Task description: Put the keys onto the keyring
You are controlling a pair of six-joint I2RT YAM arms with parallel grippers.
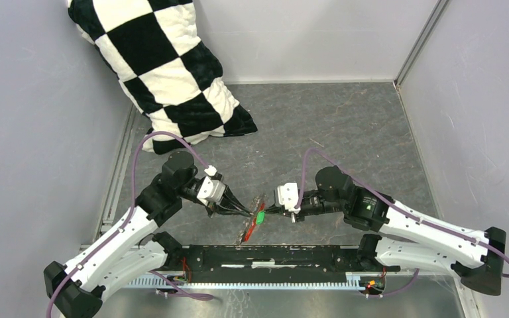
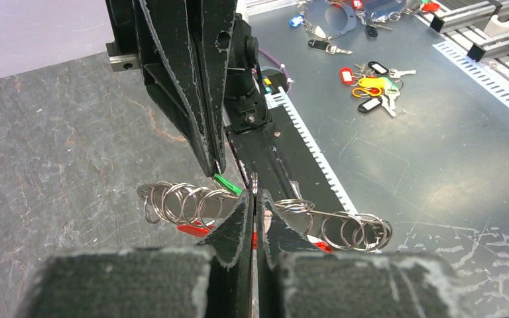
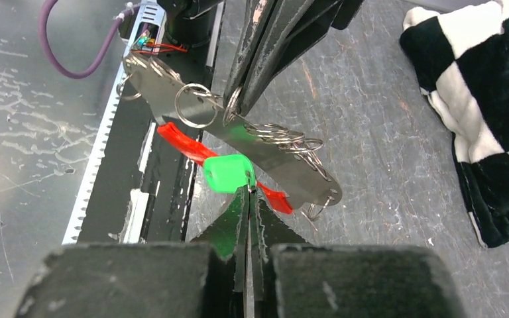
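My left gripper (image 1: 251,213) is shut on a small metal ring of the keyring, a long metal plate (image 3: 268,154) with several split rings along it and a red strip (image 3: 184,142) behind. The plate hangs in the air, tilted in the right wrist view. From the other side, my right gripper is shut at the edge of a bright green tag (image 3: 227,174), which overlaps the plate's lower edge and the red strip. The left wrist view shows the tag (image 2: 226,184) edge-on beside the left fingertips. Whether it touches the plate I cannot tell; no key shows on it.
In the left wrist view, several keys with coloured tags (image 2: 373,86) lie on the metal table beyond the toothed rail (image 2: 318,156). A checkered pillow (image 1: 166,66) leans at the back left. The grey floor (image 1: 318,119) behind the arms is clear.
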